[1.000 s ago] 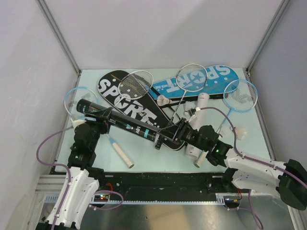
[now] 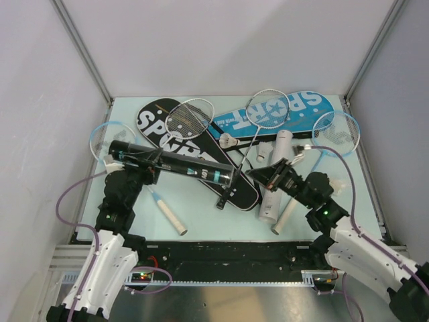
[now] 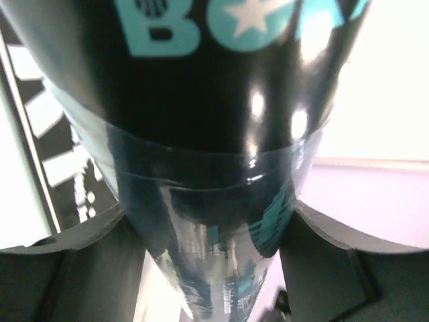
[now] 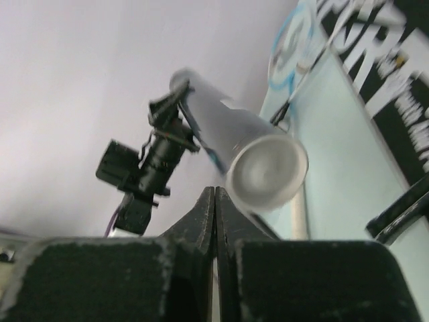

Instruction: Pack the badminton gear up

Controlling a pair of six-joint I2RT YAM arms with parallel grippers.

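A long black shuttlecock tube [image 2: 191, 166] hangs over the table, tilted down slightly to the right. My left gripper [image 2: 153, 161] is shut on it near its far left end; in the left wrist view the dark tube wall [image 3: 201, 154] fills the fingers. Its white end face [image 4: 266, 173] points toward my right gripper, whose fingertips meet with nothing between them. In the top view the right gripper [image 2: 249, 173] stands a short gap off the tube's right end. Whether anything is inside the tube cannot be made out.
Beneath lie a black racket bag [image 2: 149, 121], a blue racket bag [image 2: 312, 104], a pale tube [image 2: 270, 201] and several rackets, one with its handle [image 2: 173, 218] pointing forward. A shuttlecock [image 2: 228, 141] rests near the middle. The front left of the table is mostly bare.
My right gripper has shut and drawn back to the right, off the tube's rim where its fingers were. Its fingers missed the white end of the tube and closed on nothing. The left gripper still holds the tube, which now lies flatter.
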